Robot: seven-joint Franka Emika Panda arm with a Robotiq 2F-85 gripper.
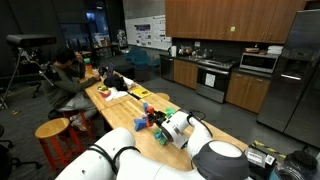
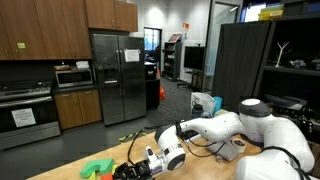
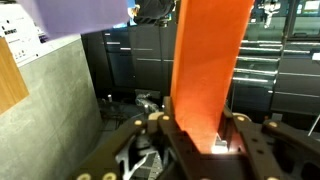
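Note:
An orange block (image 3: 205,70) fills the middle of the wrist view, rising from between the dark fingers of my gripper, which is shut on its lower end. A purple piece (image 3: 80,14) shows close by at the upper left of that view, apart from the orange one. In exterior view 1 my gripper (image 1: 156,121) is low over the wooden table among coloured pieces, too small there to make out its fingers. Exterior view 2 has the gripper (image 2: 128,172) at the bottom edge, beside a green piece (image 2: 97,167); the block itself is hard to pick out.
Red pieces (image 1: 149,108) and teal pieces (image 1: 166,135) crowd round the gripper on the table. Bare tabletop (image 1: 228,141) lies to the right. A red stool (image 1: 53,130) stands left of the table, and a stove (image 1: 213,79) is at the back.

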